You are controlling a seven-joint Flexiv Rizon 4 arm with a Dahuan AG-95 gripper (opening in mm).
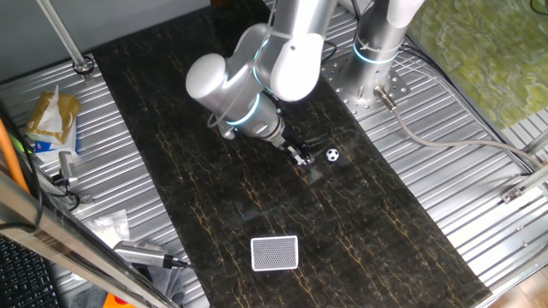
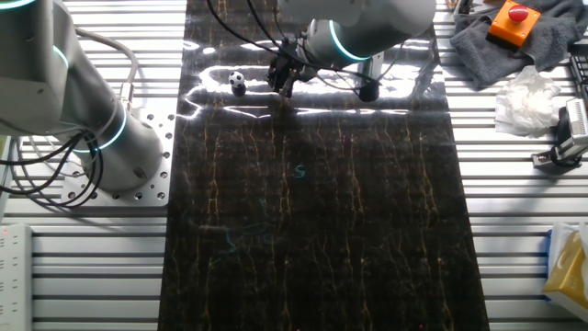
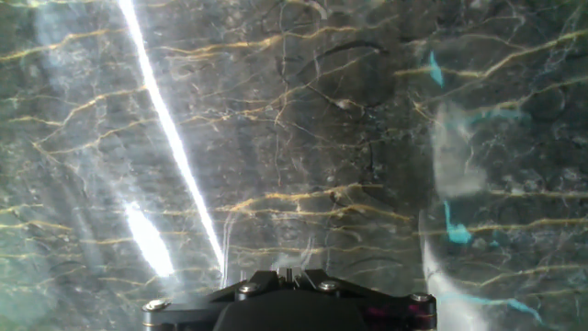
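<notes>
A small black-and-white ball (image 1: 332, 155), patterned like a football, rests on the dark marbled table. Just to its left in exterior view 1, my gripper (image 1: 306, 160) points down toward the tabletop, apart from the ball. Exterior view 2 has the ball (image 2: 237, 79) left of the dark gripper (image 2: 280, 85), with a clear gap between them. Along the bottom of the wrist view, the gripper's fingertips (image 3: 265, 279) stand close together, shut, and no object shows between them. The ball is outside the wrist view. A white-bordered, mesh-patterned rectangle lies farther toward the front.
Bare table (image 2: 312, 221) lies around the gripper and between it and the mesh-patterned rectangle. Off the table's left side are a tissue pack (image 1: 53, 118) and a grey device (image 1: 141, 253) with a cable. The robot's base (image 1: 368, 81) stands along the right edge.
</notes>
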